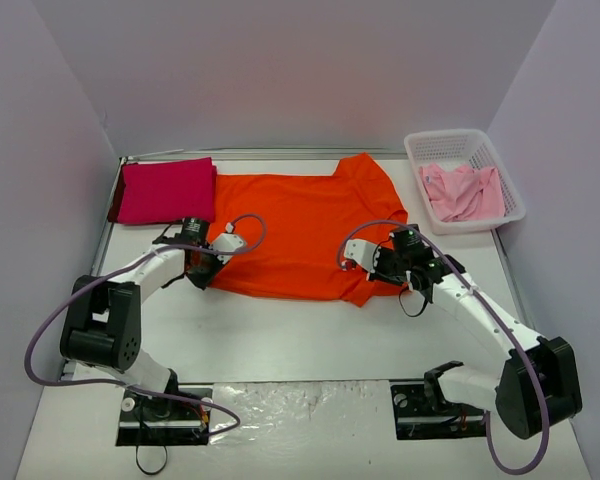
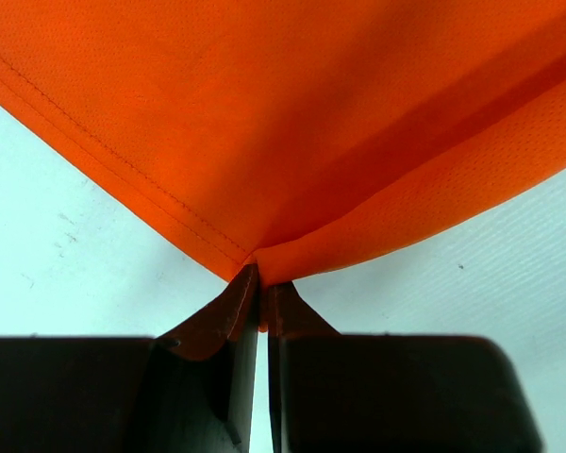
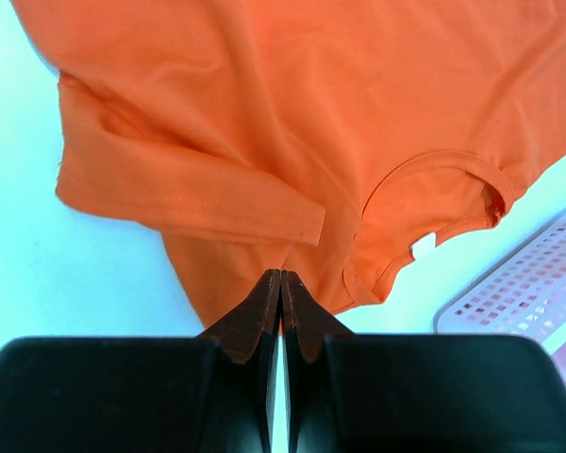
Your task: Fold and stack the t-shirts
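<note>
The orange shirt [image 1: 290,225] lies spread across the table, its neckline toward the right. My left gripper is shut on the orange shirt at its hem corner, with a ridge of cloth [image 2: 434,203] running away from the fingertips. In the right wrist view my right gripper is shut with nothing between its fingers, above the shirt's shoulder edge. Ahead of those fingertips lies the sleeve [image 3: 198,198], folded back over the shirt, its hem end loose. The collar [image 3: 434,159] with a white tag [image 3: 423,245] shows to the right.
A folded magenta shirt [image 1: 166,190] rests at the back left, against the orange one. The white basket [image 1: 512,190] at the back right holds a pink cloth [image 1: 464,192]. Bare table [image 1: 270,342] lies in front of the orange shirt.
</note>
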